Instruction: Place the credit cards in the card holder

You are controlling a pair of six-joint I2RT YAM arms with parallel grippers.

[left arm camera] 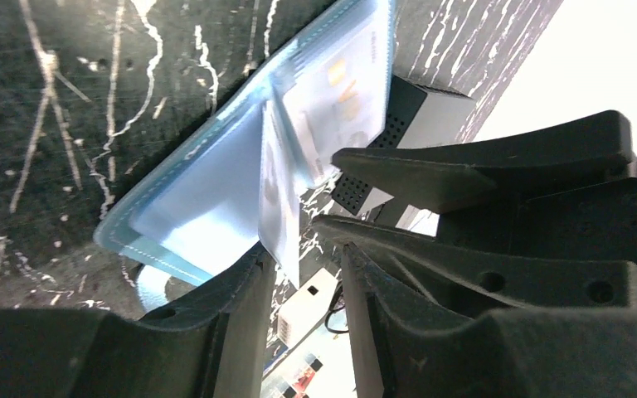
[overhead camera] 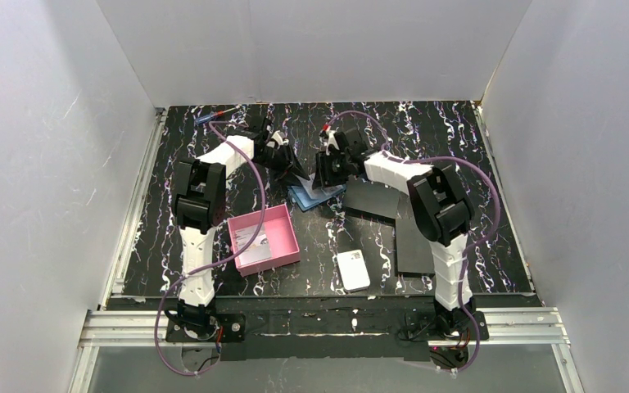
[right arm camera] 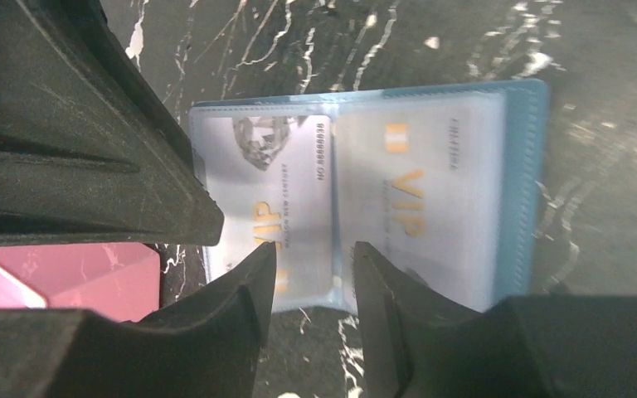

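Note:
The blue card holder (overhead camera: 318,199) lies unfolded on the dark marbled table, partly covered by both grippers in the top view. In the right wrist view, a white VIP card (right arm camera: 274,211) fills its left half and another VIP card (right arm camera: 410,195) shows behind the clear right-hand sleeve. A whitish flap (left arm camera: 277,195) stands up from the holder in the left wrist view; its end reaches between the parted fingers of my left gripper, close to one finger and not clamped. My right gripper is over the holder, fingers apart, nothing gripped.
A pink box (overhead camera: 284,233) with a printed card (overhead camera: 253,245) inside stands at the front left. A white box (overhead camera: 353,270) lies front centre. Dark boxes (overhead camera: 414,250) sit at right, and a pen-like item (overhead camera: 215,115) lies at back left.

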